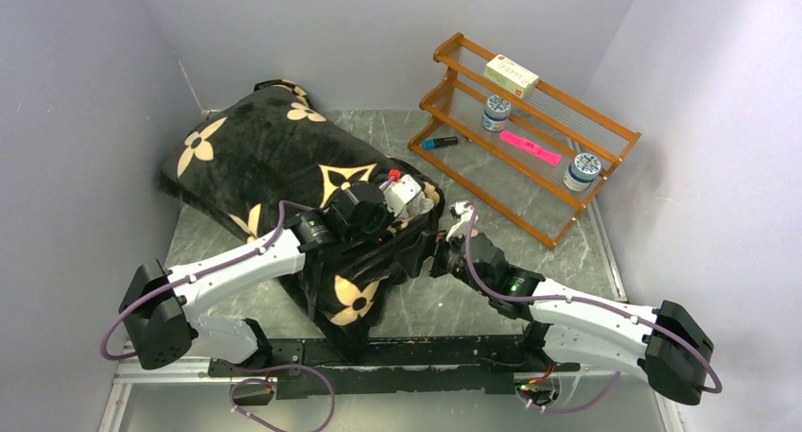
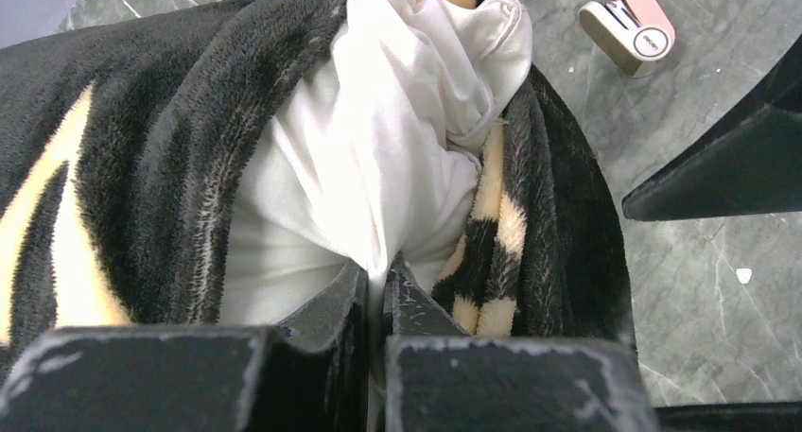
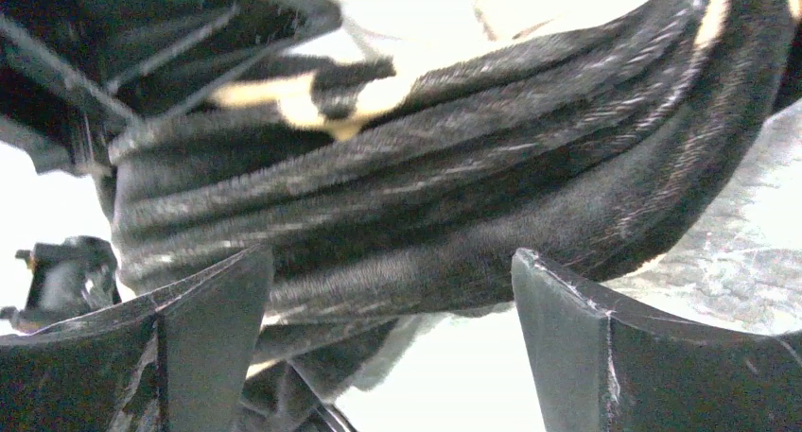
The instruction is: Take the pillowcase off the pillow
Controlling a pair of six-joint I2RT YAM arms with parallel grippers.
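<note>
The black pillowcase with cream flowers [image 1: 274, 148] lies rumpled across the left and middle of the floor. Out of its open end shows the white pillow [image 2: 312, 158], its corner bunched up in the left wrist view. A white fold of it runs down into my left gripper, which is shut on that fabric. My right gripper is open, its fingers [image 3: 213, 328] wide apart. Dark folds of the pillowcase [image 3: 416, 205] cross beyond and between those fingers, not clamped. In the top view the right gripper [image 1: 426, 252] is beside the case's right edge.
A wooden rack [image 1: 530, 134] stands at the back right with two jars, a box [image 1: 512, 76] and a pink strip. A marker [image 1: 440, 143] lies by its left end. A pink stapler [image 2: 629, 25] rests on the floor near the pillow. Floor at the front middle is clear.
</note>
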